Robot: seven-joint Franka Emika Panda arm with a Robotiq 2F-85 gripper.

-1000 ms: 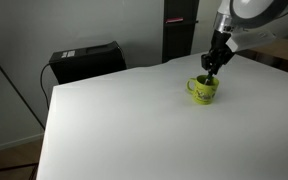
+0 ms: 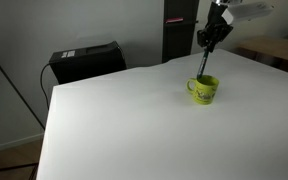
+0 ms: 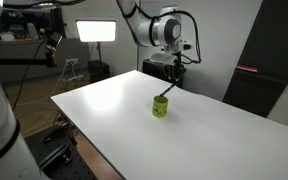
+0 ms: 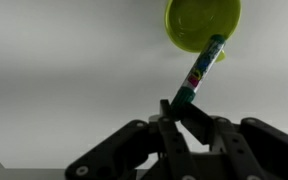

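Observation:
A yellow-green mug [image 2: 203, 90] stands upright on the white table, its handle to the left in the first exterior view. Above it is my gripper, shut on the end of a thin, dark stick with a colourful printed band. In the wrist view this stick [image 4: 201, 71] runs from the fingertips to the mug [image 4: 197, 20]. Its far end overlaps the mug's rim there. From the side, the stick [image 2: 202, 66] slants down to the mug opening, and whether its tip is still inside cannot be told.
A black box-shaped device [image 2: 88, 62] with a cable sits at the table's back edge. Most of the white tabletop [image 2: 124, 125] is bare. A brown wooden surface [image 2: 274, 47] lies behind at the right.
The gripper has risen away from the mug, drawing the stick upward so that more of it shows above the rim. The mug stays in the same place.

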